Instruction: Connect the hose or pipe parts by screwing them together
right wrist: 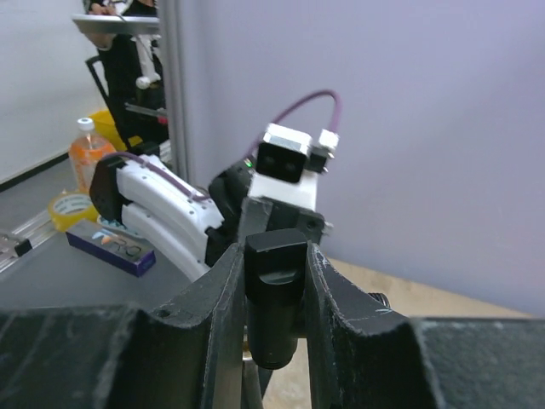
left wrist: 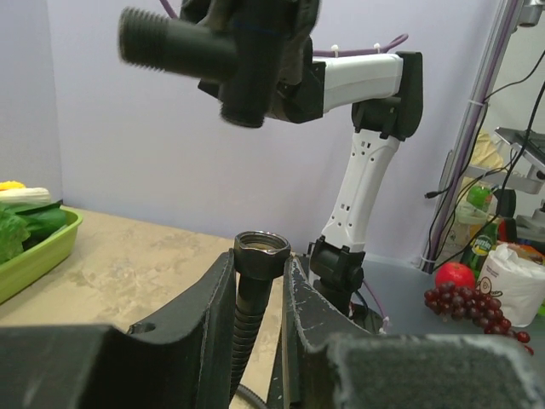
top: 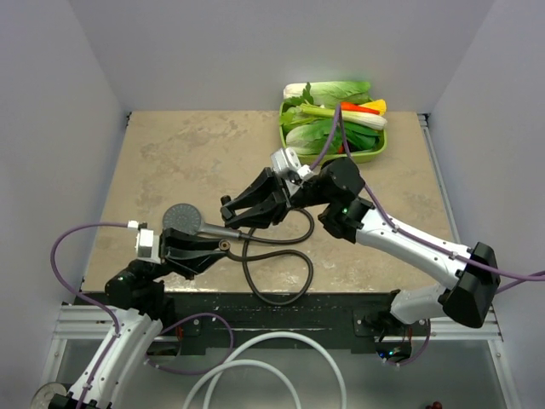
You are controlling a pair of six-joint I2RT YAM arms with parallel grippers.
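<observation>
My left gripper (top: 217, 247) grips the hose end, whose metal nut (left wrist: 261, 254) points up in the left wrist view. The black ribbed hose (top: 281, 300) runs in loops on the counter. My right gripper (top: 237, 213) holds a black threaded fitting upright between its fingers, above and beside the nut; in the left wrist view its threaded side branch (left wrist: 174, 47) shows, apart from the nut. The round shower head (top: 181, 218) lies on the counter behind the left gripper.
A green basket (top: 293, 152) of vegetables stands at the back right. The back left of the counter (top: 170, 153) is clear. A white hose (top: 281, 336) lies in front, below the counter's edge.
</observation>
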